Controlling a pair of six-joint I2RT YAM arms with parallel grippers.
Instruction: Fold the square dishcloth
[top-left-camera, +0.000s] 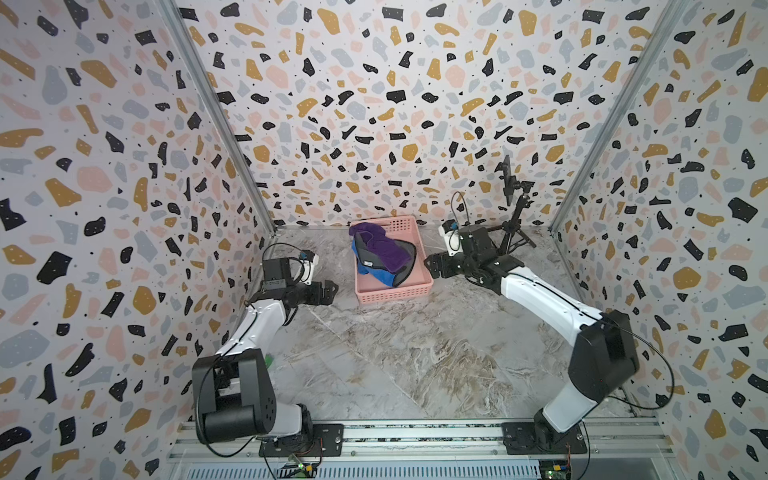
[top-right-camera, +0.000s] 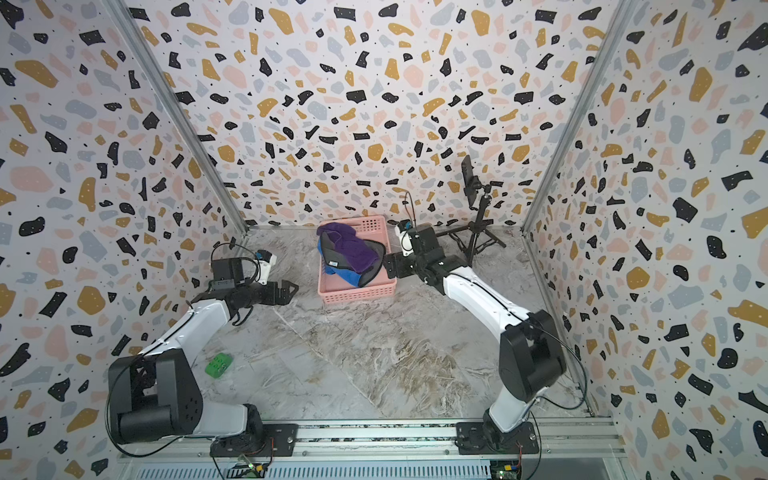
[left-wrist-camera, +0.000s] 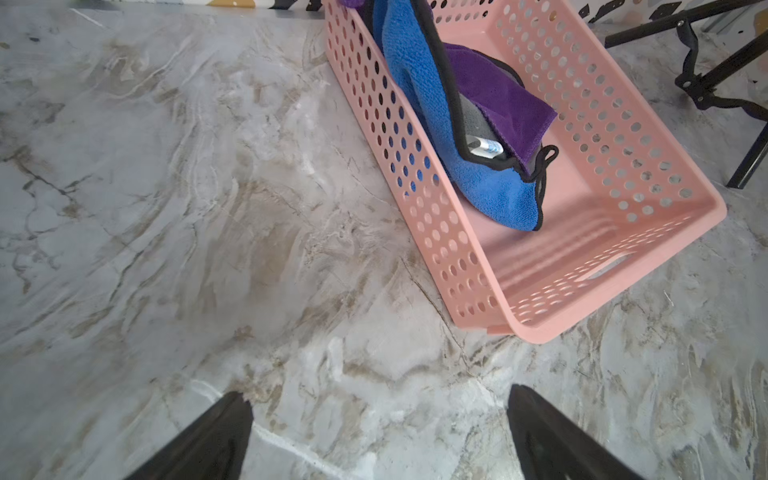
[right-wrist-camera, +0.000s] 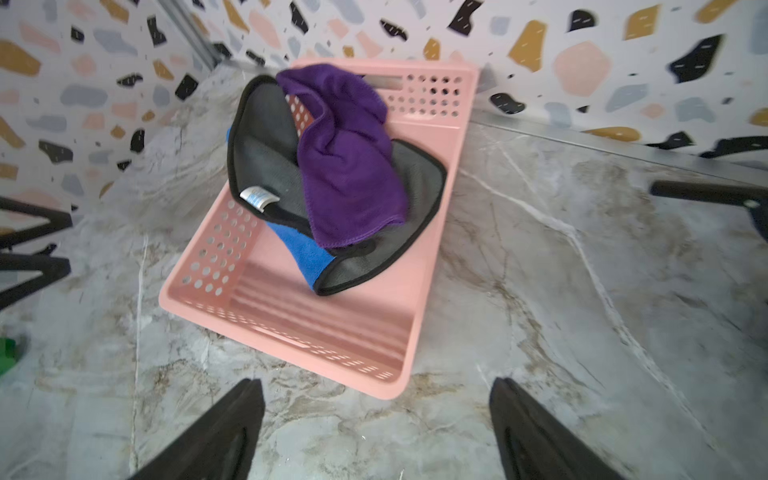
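A pink perforated basket (top-left-camera: 393, 293) holds a heap of cloths: a purple one (right-wrist-camera: 352, 192) on top, and a grey dark-edged one (right-wrist-camera: 416, 184) with a white label and a blue underside. Which is the square dishcloth, I cannot tell. My left gripper (top-left-camera: 324, 293) stands open and empty just left of the basket. My right gripper (top-left-camera: 438, 264) is open and empty at the basket's right side, looking over it in the right wrist view.
A black tripod (top-right-camera: 478, 232) stands at the back right. A small green object (top-right-camera: 218, 365) lies at the left front. The marble table (top-right-camera: 344, 352) is clear in front of the basket.
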